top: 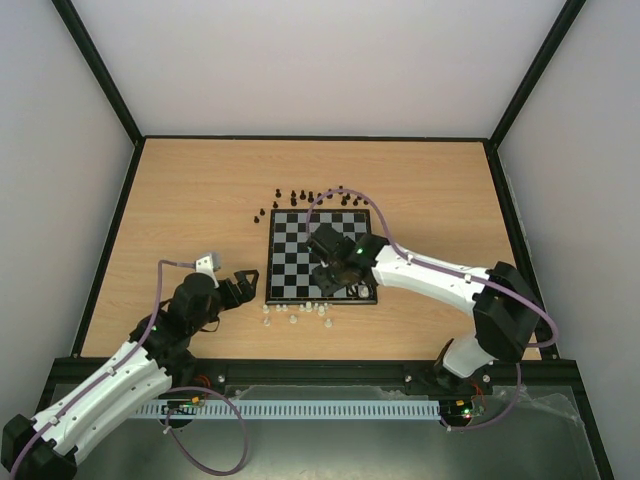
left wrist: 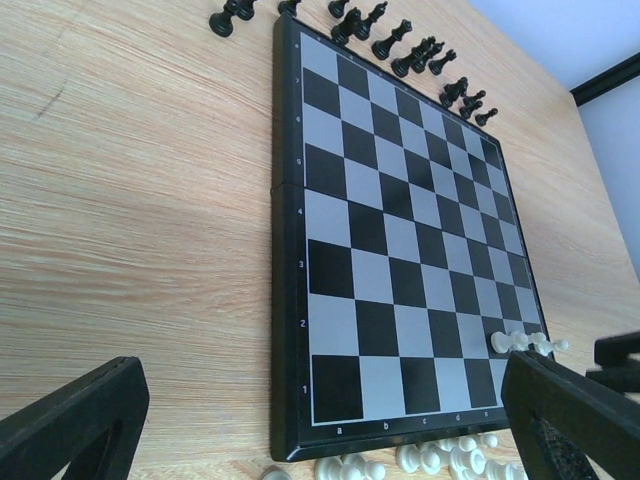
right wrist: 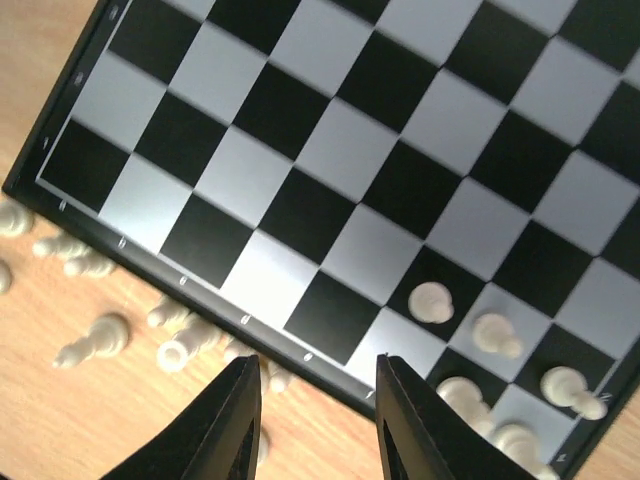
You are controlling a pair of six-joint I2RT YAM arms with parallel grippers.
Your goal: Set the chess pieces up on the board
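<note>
The chessboard (top: 290, 240) lies mid-table. Several white pieces stand in its near right corner, among them a pawn (right wrist: 430, 300) and another piece (right wrist: 565, 385). Other white pieces (right wrist: 95, 340) lie or stand on the wood along the near edge. My right gripper hangs over that edge and corner, its fingers apart, with no piece seen held. My left gripper (top: 247, 283) is open beside the board's left side, nothing between its fingers.
Black pieces (left wrist: 395, 40) stand along and beyond the board's far edge. The wood (top: 170, 220) left of the board is clear. The frame walls bound the table at both sides and back.
</note>
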